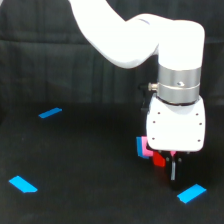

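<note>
At the right of the camera view, my white arm reaches down, and its gripper (pixel 173 170) points at the dark table. The dark fingers are small and hard to make out against the background, so their opening does not show. Close behind and to the left of them is a small cluster of coloured pieces: a blue one (pixel 140 147), a pink one (pixel 146 152) and a red one (pixel 159 160). The hand hides part of this cluster. Whether the fingers touch the red piece I cannot tell.
Bright blue strips lie flat on the black table (pixel 90 165): a far-left strip (pixel 50 113), a near-left strip (pixel 22 184) and a near-right strip (pixel 191 193). The table's left and middle are clear. A dark curtain (pixel 60 70) hangs behind.
</note>
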